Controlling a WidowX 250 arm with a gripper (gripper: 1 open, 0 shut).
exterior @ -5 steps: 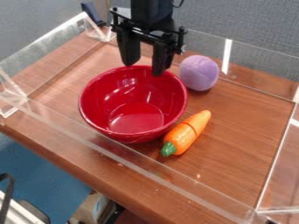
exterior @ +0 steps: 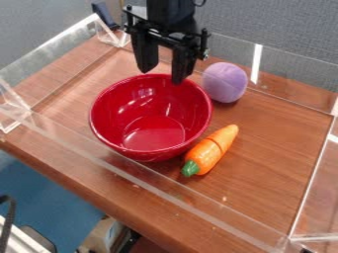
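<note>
A black gripper (exterior: 162,61) hangs over the back of a red bowl (exterior: 148,128) in the camera view, its two fingers apart with no object visible between them. The bowl is empty and stands on the wooden tabletop. An orange toy carrot (exterior: 211,150) with a green tip lies right beside the bowl at its front right. A purple ball (exterior: 224,83) sits behind the bowl to the right.
Clear plastic walls edge the wooden table (exterior: 271,138) on several sides, with a grey backdrop behind. Bare wood shows at the back left and at the right. Below the front left edge are a blue floor and some clutter.
</note>
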